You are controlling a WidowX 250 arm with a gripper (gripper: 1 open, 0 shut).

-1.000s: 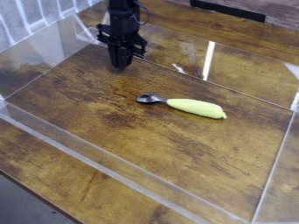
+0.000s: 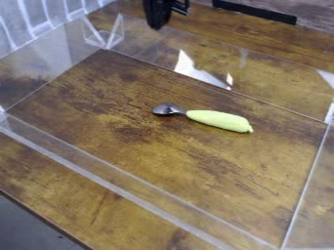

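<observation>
A spoon (image 2: 220, 120) with a pale yellow-green handle and a small metal bowl lies on the wooden board inside the clear-walled box, right of centre. Only the dark lower tip of my gripper (image 2: 158, 14) shows at the top edge of the view, above and behind the box, well away from the spoon. It is small and dark, so whether it is open or shut does not show.
Clear acrylic walls (image 2: 98, 195) surround the wooden floor (image 2: 131, 166). A white slatted rack stands at the top left, and a dark strip runs along the back right. The floor around the spoon is clear.
My gripper has risen from low inside the box, at the back, up to the top edge of the view. The spoon has not moved.
</observation>
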